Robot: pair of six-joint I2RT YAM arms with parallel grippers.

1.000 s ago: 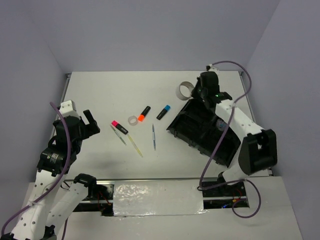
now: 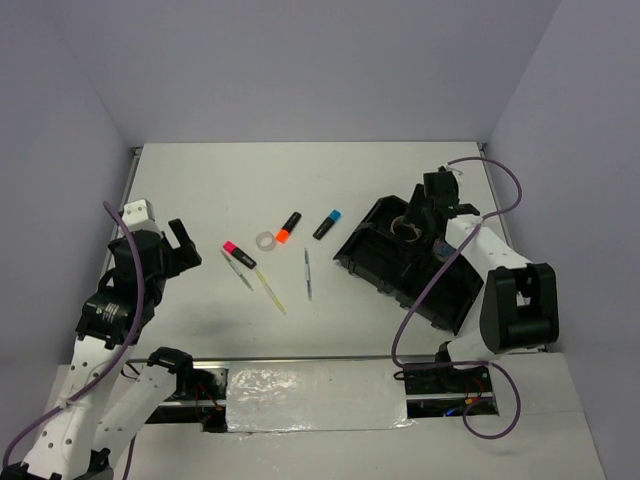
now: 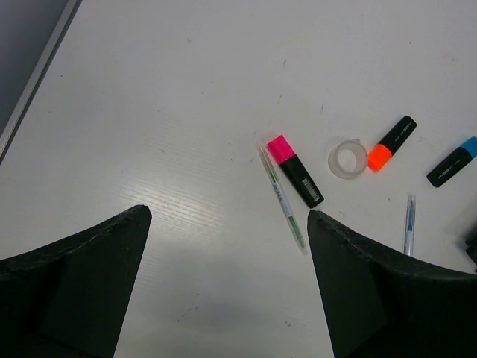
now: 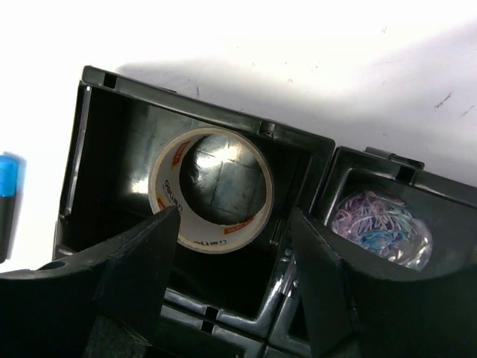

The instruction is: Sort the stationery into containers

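Observation:
A wide tape roll (image 4: pixel 165 190) lies in one compartment of the black divided box (image 4: pixel 209 112). Over it, my right gripper is open, its fingers apart and nothing held. On the table lie a pink-capped highlighter (image 3: pixel 300 177), an orange-capped one (image 3: pixel 395 142) and a blue-capped one (image 3: pixel 453 162). A small clear tape roll (image 3: pixel 332 159) sits beside the orange cap. Thin pens lie nearby: a greenish pen (image 3: pixel 282 198), a bluish pen (image 3: pixel 409 224) and a yellow stick (image 2: pixel 270 290). My left gripper stands open above bare table, left of these items.
Another compartment of the box holds a clear bag of pink and blue strands (image 4: pixel 380 227). The white table (image 2: pixel 220 180) is clear at its back and left. Grey walls close in the sides and back.
My right gripper has swung the wide tape roll over the box and let it go inside a compartment; its fingers have spread. The left arm has barely moved.

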